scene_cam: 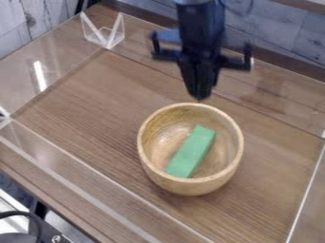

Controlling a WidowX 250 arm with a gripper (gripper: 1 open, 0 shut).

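Observation:
A cream round bowl [152,138] stands on the wooden table, right of centre, with a green block [192,152] lying inside it. My dark gripper [197,66] is raised above and behind the bowl, blurred, its lower fingers pointing down. Whether it is open or shut I cannot tell; nothing green is seen in it.
A clear V-shaped stand [105,28] stands at the back left near the table edge. Bare wood [70,114] fills the left side and the area right of the bowl. A black cable lies at the bottom left corner.

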